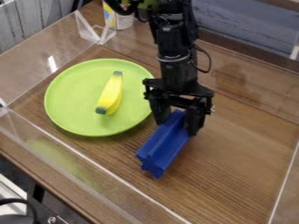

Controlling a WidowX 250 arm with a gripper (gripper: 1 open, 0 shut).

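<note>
My black gripper [177,103] is low over the wooden table, just right of a green plate [70,114]. A blue oblong block [163,150] lies directly beneath it, its upper end at the fingers and partly hidden by them. Whether the gripper holds the block, or how far its fingers are apart, I cannot tell. A yellow banana [110,93] lies on the green plate, to the left of the gripper.
A white cup [121,19] stands at the back left. Clear walls edge the table at left and back. The table's right side [239,140] is bare, and a black cable is at the bottom left corner.
</note>
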